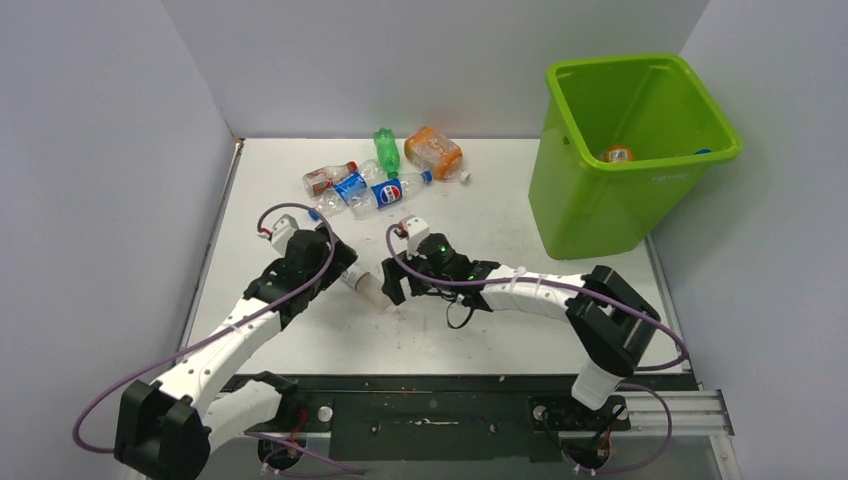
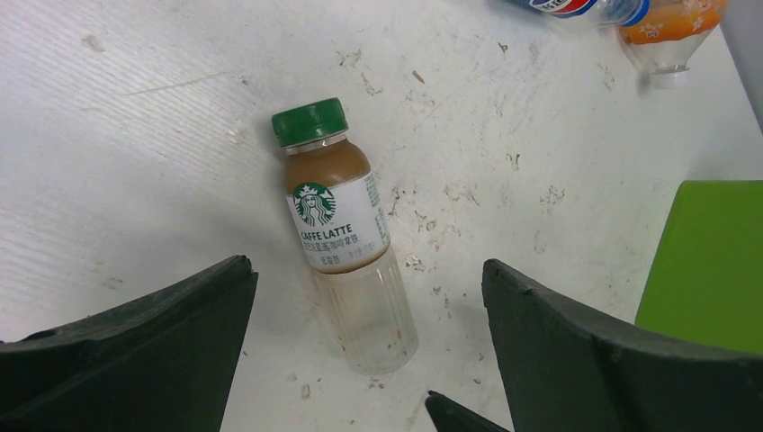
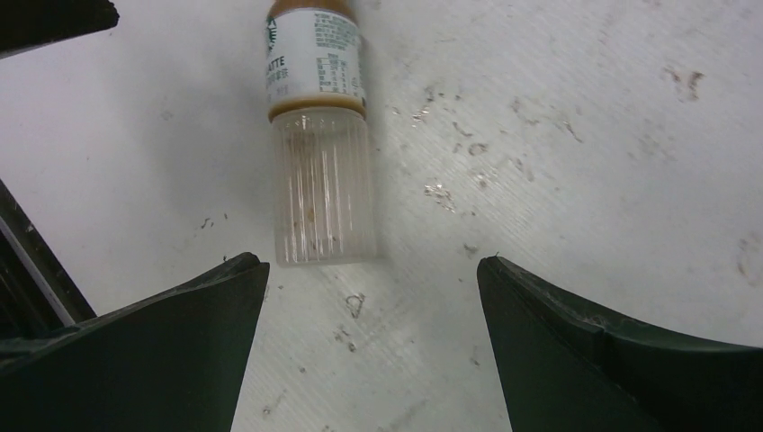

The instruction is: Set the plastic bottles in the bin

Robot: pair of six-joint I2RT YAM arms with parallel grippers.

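The Starbucks bottle [image 2: 346, 234], green-capped and partly clear, lies on its side on the table. In the left wrist view my left gripper is open, with the bottle in the gap and clear of both fingers. From above, that gripper [image 1: 345, 258] hides the cap end. My right gripper [image 1: 393, 284] stands by the bottle's base; its fingers [image 3: 207, 315] are apart, with nothing held, and the clear base [image 3: 324, 198] lies just ahead of the gap. The green bin [image 1: 610, 215] stands at the back right with an orange-labelled bottle and something small and blue inside.
More bottles lie clustered at the back: a green one [image 1: 387, 150], an orange-labelled one [image 1: 435, 153], a Pepsi one [image 1: 390, 193] and others to the left. Both grippers are close together mid-table. Open table [image 1: 490, 215] lies in front of the bin.
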